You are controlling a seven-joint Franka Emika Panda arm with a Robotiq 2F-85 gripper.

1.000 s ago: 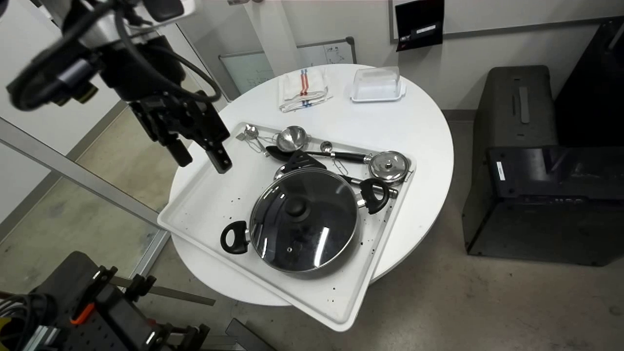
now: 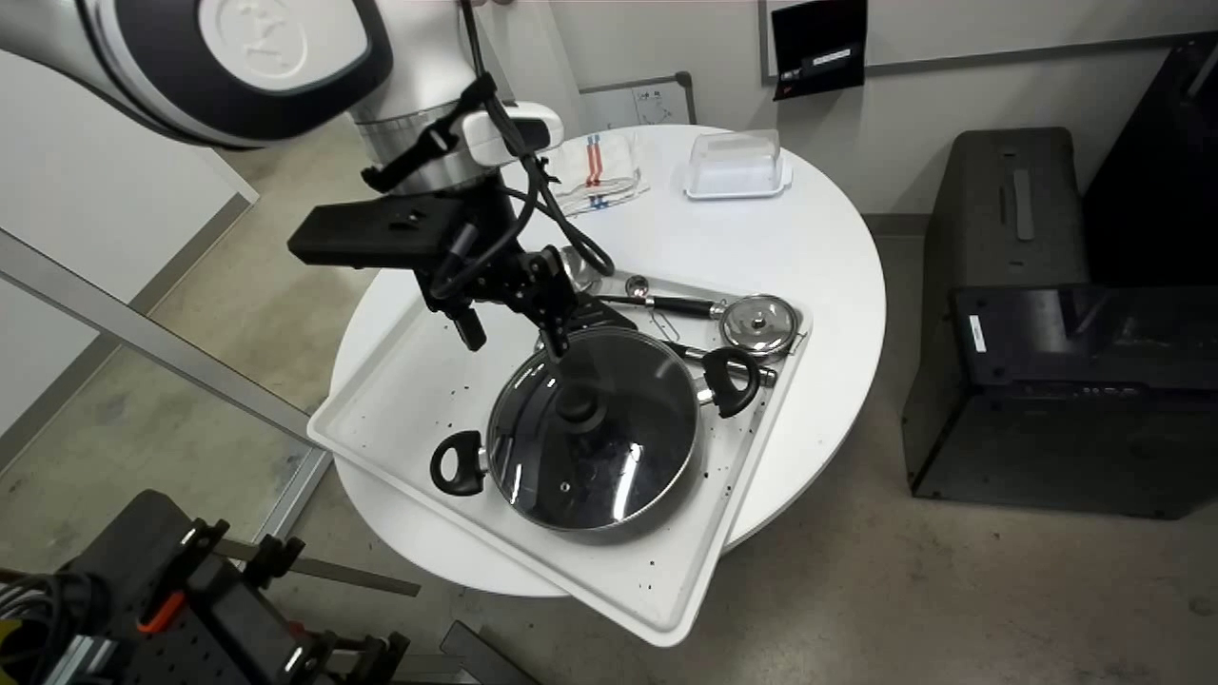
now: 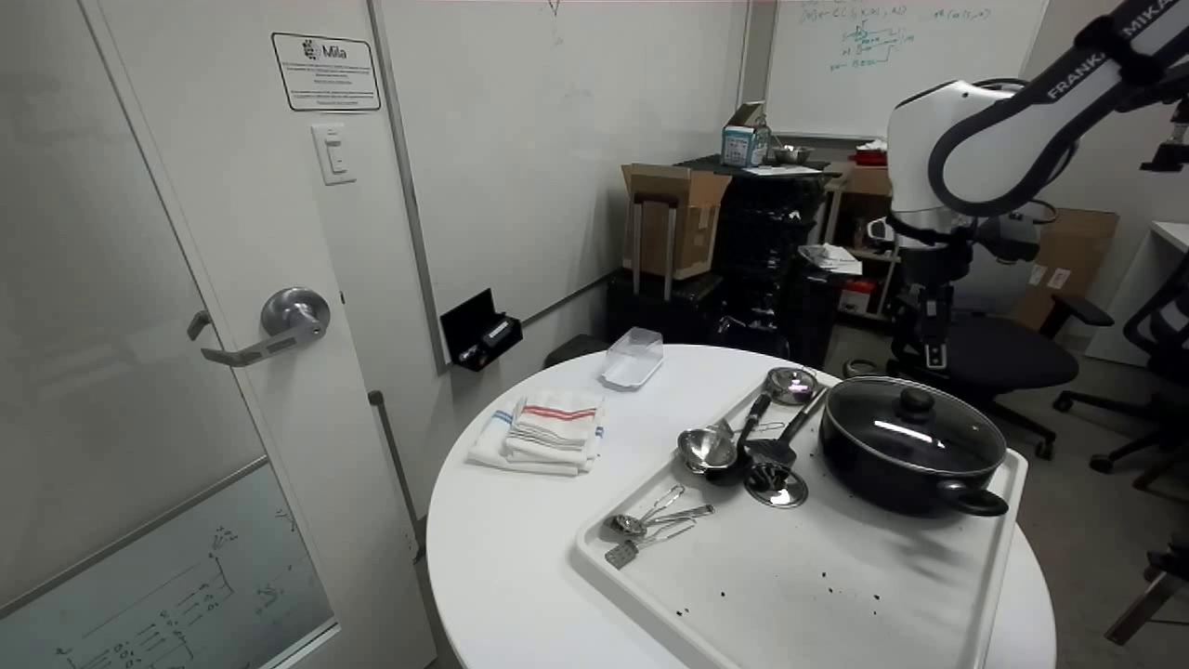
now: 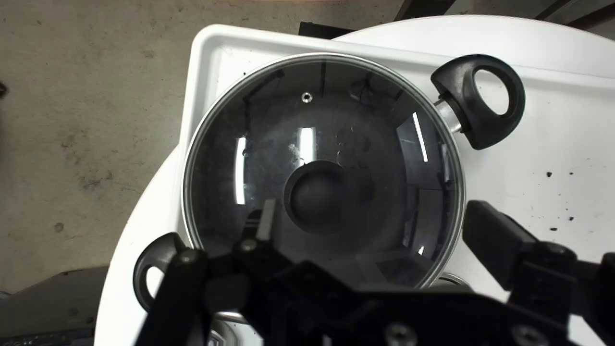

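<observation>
A black two-handled pot [image 3: 881,473] stands on the white tray [image 3: 769,608], covered by a glass lid [image 2: 625,457] with a round black knob [image 4: 318,197]. My gripper [image 2: 514,341] is open above the pot, with nothing between its fingers. In the wrist view, one finger [image 4: 266,220] overlaps the lid just left of the knob, and the other finger [image 4: 490,239] lies past the lid's right rim. The second exterior view has the gripper [image 3: 934,359] above and behind the lid, apart from it.
A strainer [image 3: 707,448], a spatula [image 3: 769,451], a ladle and small metal utensils [image 3: 630,524] crowd one side of the tray. Folded towels [image 3: 546,429] and a clear-lidded butter dish [image 2: 734,167] sit on the round table [image 3: 502,546]. The tray's front area is mostly bare.
In the first exterior view, my arm has moved right to above the pot, now covering part of the utensils. The gripper stays open; the pot and lid have not moved.
</observation>
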